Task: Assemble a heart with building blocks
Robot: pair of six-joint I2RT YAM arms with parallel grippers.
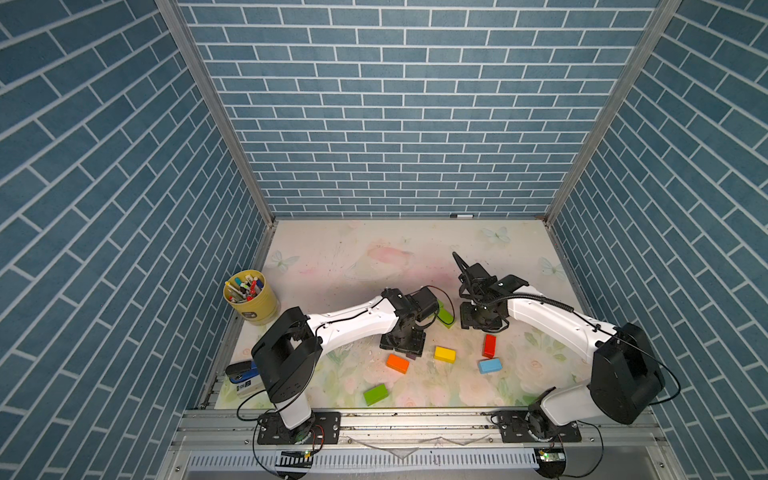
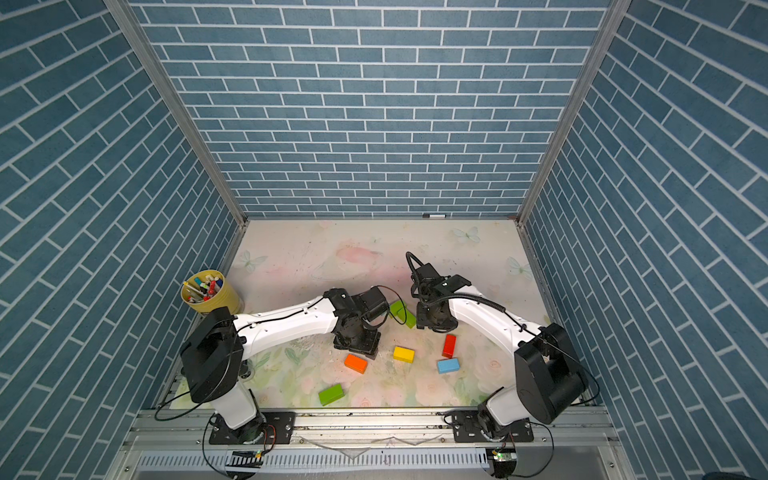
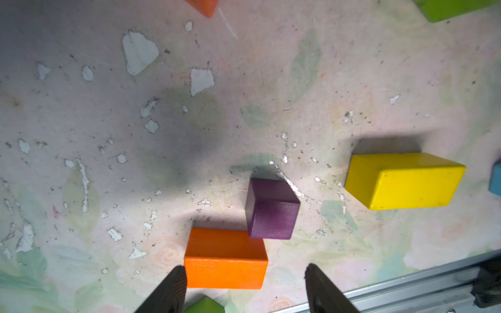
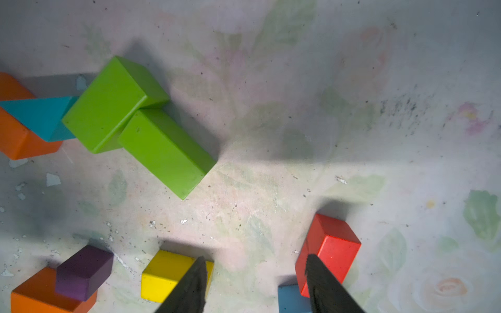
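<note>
In the left wrist view my left gripper is open and empty above an orange block [image 3: 225, 264], which shows between its fingertips. A small purple block [image 3: 274, 216] sits against the orange block's far right corner. My right gripper hangs open with nothing held, a yellow block [image 4: 172, 276] by one finger and a red block [image 4: 331, 250] by the other. Farther back in the right wrist view, two green blocks [image 4: 107, 104] [image 4: 167, 151] meet at an angle. A teal triangular piece [image 4: 41, 114] lies between them and another orange block [image 4: 26, 138].
A blue block [image 1: 490, 365] lies just in front of the red one. Near the table's front edge is a lone green block [image 1: 376, 394]. The yellow pen bucket [image 1: 252, 302] stands at the left. The back half of the table [image 1: 336, 248] is clear.
</note>
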